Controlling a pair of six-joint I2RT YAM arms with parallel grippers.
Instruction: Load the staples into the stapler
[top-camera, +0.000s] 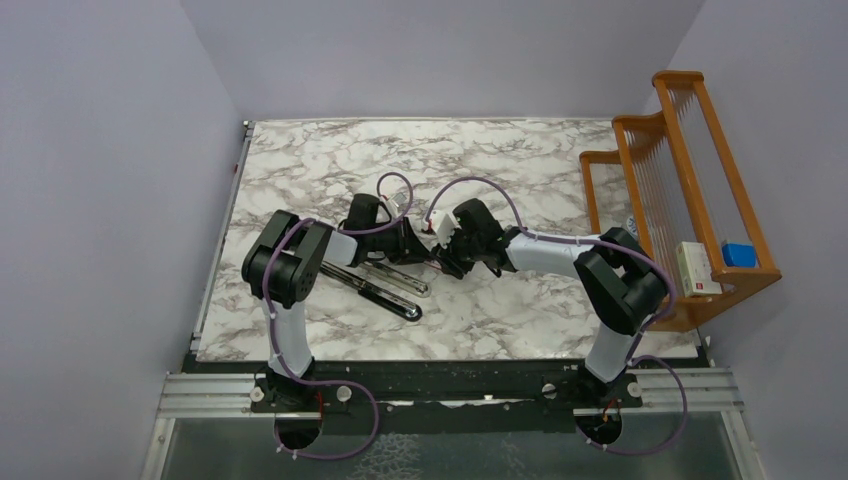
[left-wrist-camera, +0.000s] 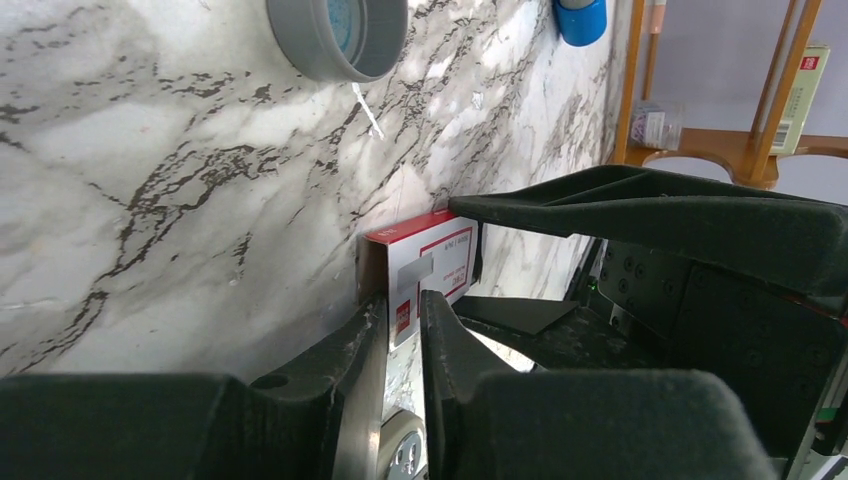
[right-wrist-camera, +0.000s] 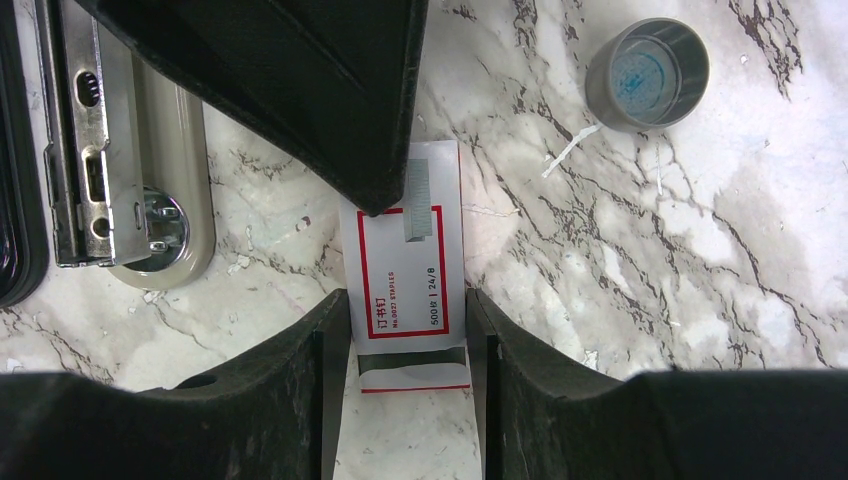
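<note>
A white staple box (right-wrist-camera: 405, 275) with red print stands between the fingers of my right gripper, which press its two sides. On its face lies a short grey staple strip (right-wrist-camera: 418, 205). One dark finger (right-wrist-camera: 375, 190) of my left gripper reaches over the box beside the strip. In the left wrist view, the left gripper has a narrow gap between its tips, close against the box, with the strip (left-wrist-camera: 414, 270) just beyond them. The opened stapler, with metal channel (right-wrist-camera: 100, 170), cream base (right-wrist-camera: 190, 200) and black part (top-camera: 390, 301), lies to the left.
A small grey cup (right-wrist-camera: 647, 75) and a white scrap (right-wrist-camera: 570, 150) are on the marble table behind the box. At the right stands a wooden shelf (top-camera: 665, 120) holding a blue box (top-camera: 739, 255) and a pale box (top-camera: 697, 268). The front right table is clear.
</note>
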